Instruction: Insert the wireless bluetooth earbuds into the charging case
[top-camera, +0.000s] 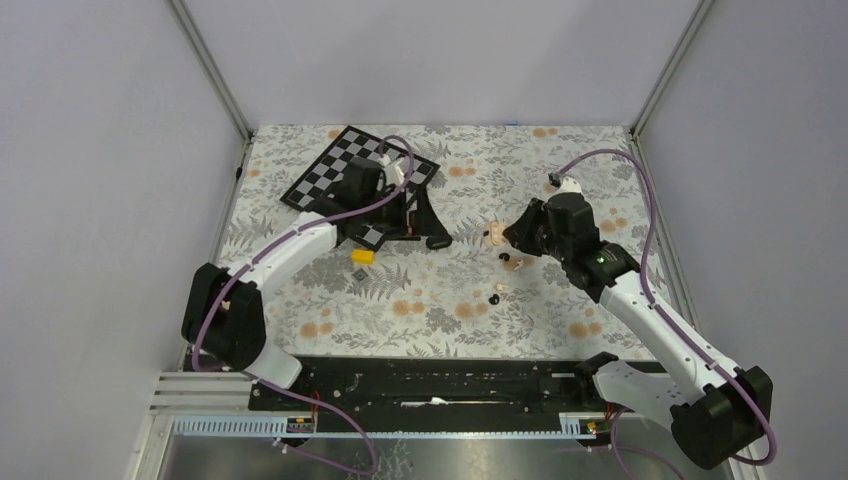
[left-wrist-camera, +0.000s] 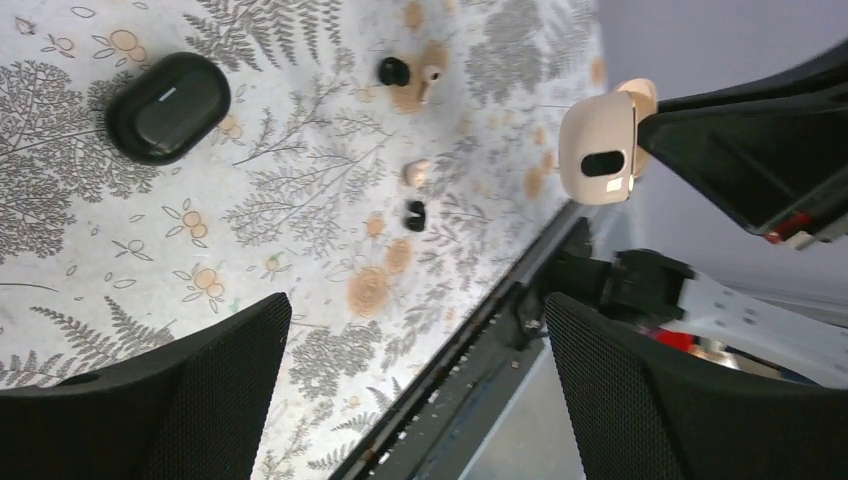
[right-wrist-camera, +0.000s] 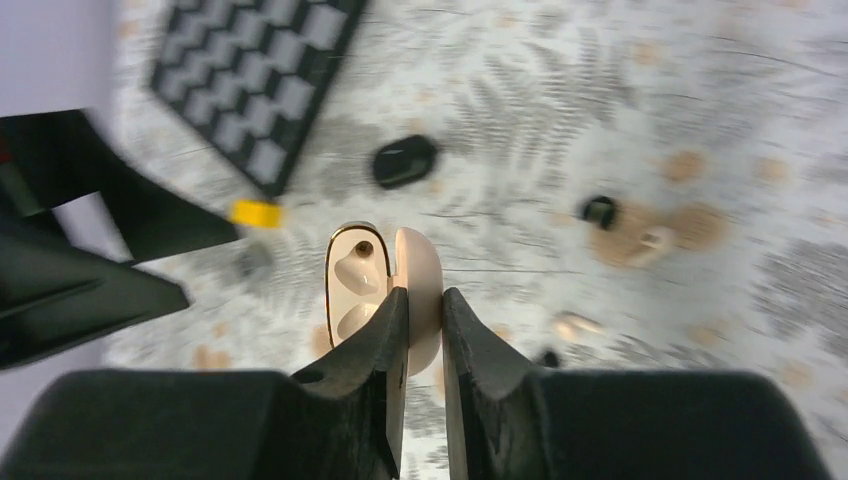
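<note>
A beige charging case (right-wrist-camera: 358, 280), its lid (right-wrist-camera: 420, 295) raised, hangs above the table with my right gripper shut on it. Both wells visible in the right wrist view are empty. My left gripper stands wide open with nothing between its fingers, left of the case and apart from it. Two beige earbuds (left-wrist-camera: 430, 82) lie on the tablecloth, near two black earbuds (left-wrist-camera: 394, 71). In the top view, the beige case (top-camera: 496, 234) shows at the tip of the right gripper.
A closed black case (left-wrist-camera: 168, 108) lies on the cloth below the left gripper. Further left are a checkered board (top-camera: 350, 165), a yellow block (top-camera: 363, 256) and a small grey square (top-camera: 361, 275). The front middle of the patterned cloth is mostly clear.
</note>
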